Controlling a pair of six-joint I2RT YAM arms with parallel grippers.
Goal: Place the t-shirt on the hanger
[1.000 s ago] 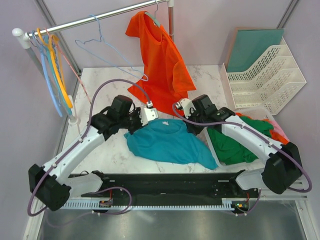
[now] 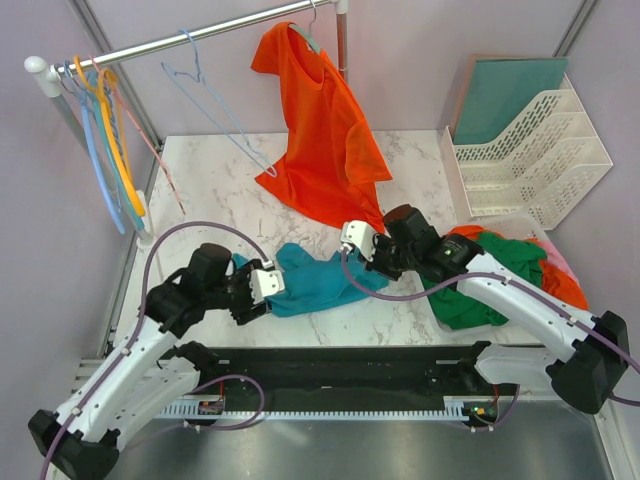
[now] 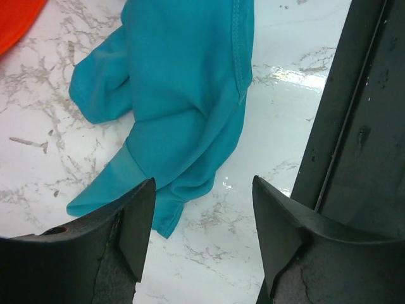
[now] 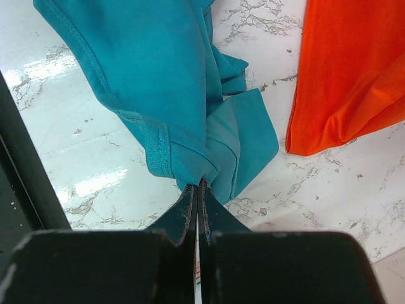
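A teal t-shirt (image 2: 315, 285) lies bunched on the marble table. My left gripper (image 2: 255, 298) is over its left end, open; in the left wrist view the cloth lies below and beyond the fingertips (image 3: 142, 193). My right gripper (image 2: 365, 260) is at the shirt's right end, shut, its tips against the folded teal cloth (image 4: 174, 136); whether any fabric is between them is hard to tell. An empty blue hanger (image 2: 215, 95) hangs on the rail (image 2: 170, 48), next to a hanger holding an orange shirt (image 2: 330, 140).
More hangers (image 2: 120, 150) cluster at the rail's left end. A bin of coloured cloths (image 2: 480, 300) sits at the right, with a white rack (image 2: 530, 150) behind it. The orange shirt's hem reaches close to the teal one. The table's front edge is just below the shirt.
The right arm has moved up, and the left arm leftward and lower. The teal shirt has become a narrower, folded bundle. The blue hanger has swung slightly.
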